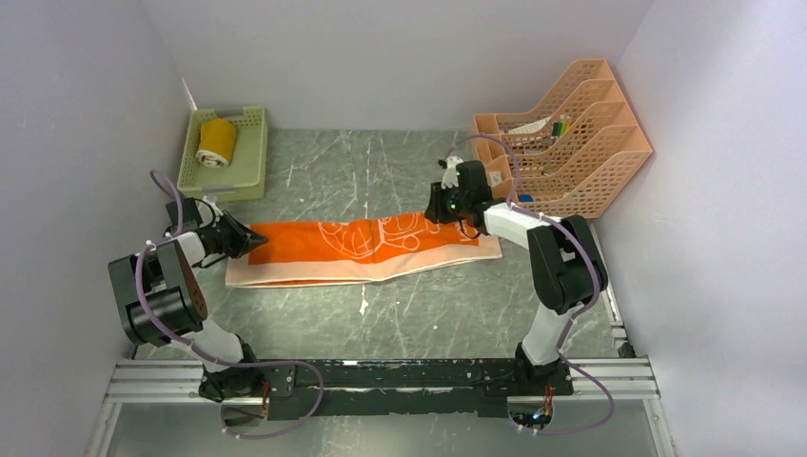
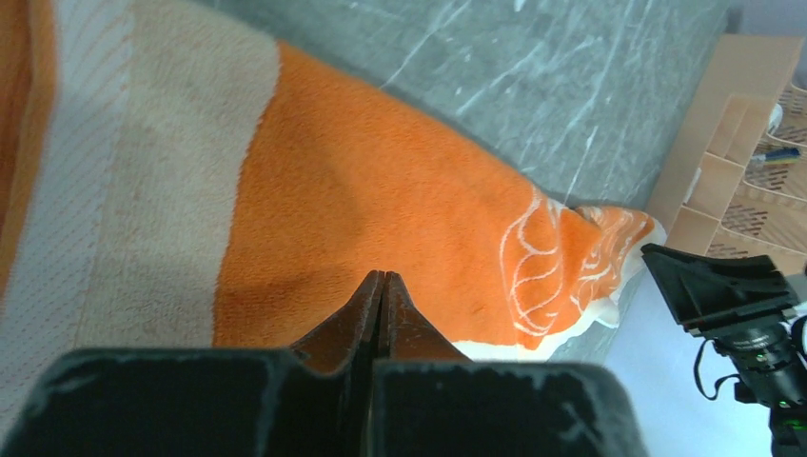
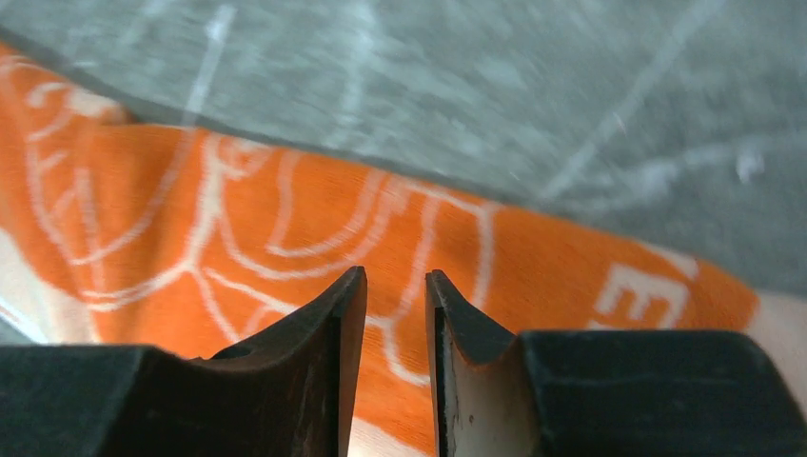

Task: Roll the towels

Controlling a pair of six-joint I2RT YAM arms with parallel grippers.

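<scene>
An orange towel (image 1: 314,243) with white line drawings and cream borders lies stretched across the table, folded lengthwise. At its left end is my left gripper (image 1: 247,243); in the left wrist view its fingertips (image 2: 373,295) are closed, over the orange cloth, and nothing shows between them. My right gripper (image 1: 438,214) is over the towel's right part near the back edge; in the right wrist view its fingers stand slightly apart with orange cloth visible below and between them. A rolled yellow towel (image 1: 217,143) sits in the green basket (image 1: 249,181) at back left.
A peach organizer (image 1: 590,162) with pens and papers stands at back right, close to my right gripper. Bare grey marble (image 1: 409,314) lies free in front of and behind the orange towel. Walls border both sides.
</scene>
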